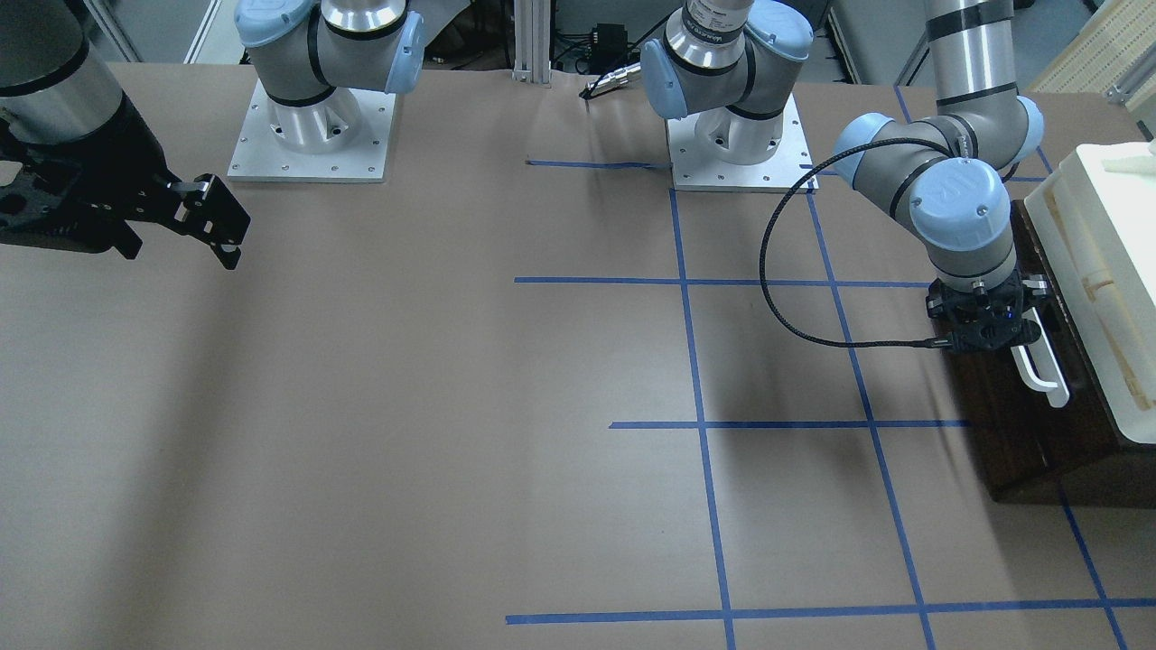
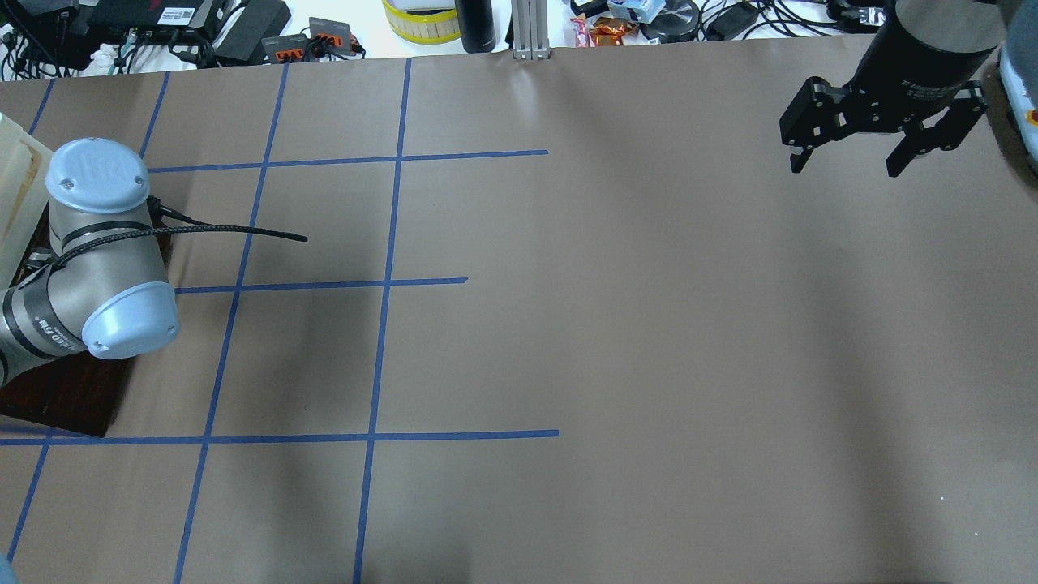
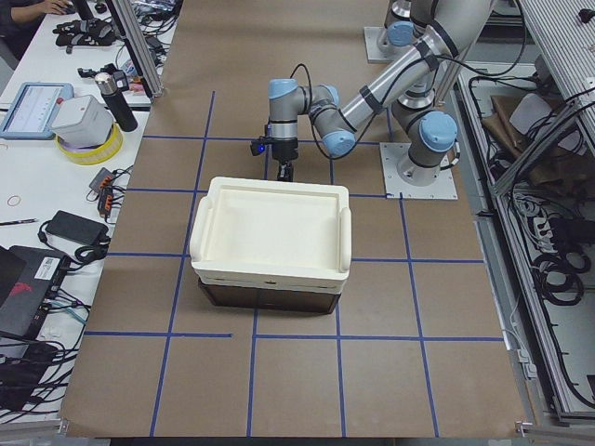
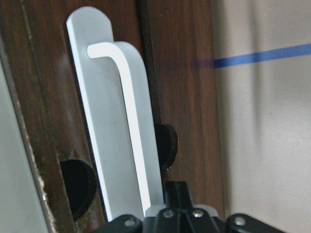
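A white plastic handle on a plate (image 4: 104,126) fills the middle of the left wrist view, lying against dark wood (image 4: 187,107) with round holes beside it. My gripper is at the handle's lower end, its black fingers close together; whether it grips anything is unclear. In the front view the handle (image 1: 1040,368) is fixed to the side of the dark wooden box (image 1: 1019,466) under a white lid (image 1: 1116,325), by the black gripper housing.
Other arms stand at the back (image 1: 314,130) and a black gripper of another arm hangs at the front view's left (image 1: 184,217). The taped tabletop (image 1: 488,412) is clear in the middle.
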